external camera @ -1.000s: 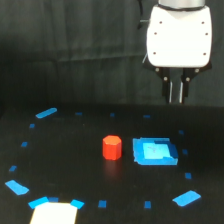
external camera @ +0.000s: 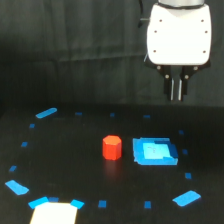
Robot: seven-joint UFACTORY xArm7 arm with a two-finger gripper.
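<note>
A red block (external camera: pixel 112 148), hexagonal in outline, stands on the dark table left of the middle. To its right lies a square tray-like item with a blue rim (external camera: pixel 139 150) and a lighter blue inside. My gripper (external camera: pixel 176 98) hangs high at the upper right, pointing down, well above the table and behind the blue item in the picture. Its fingers are close together, and a narrow dark strip shows between them. Whether they touch is too small to tell. No object shows at the fingertips.
Small blue tape marks dot the black table, with longer strips (external camera: pixel 187 198) near the edges. A pale block-like thing (external camera: pixel 54 213) is cut off at the bottom left. A dark curtain (external camera: pixel 80 60) hangs behind. Open table surrounds the red block.
The gripper's fingers have come closer together, while the hand has moved slightly upward in the picture. The red block and the blue item have not moved.
</note>
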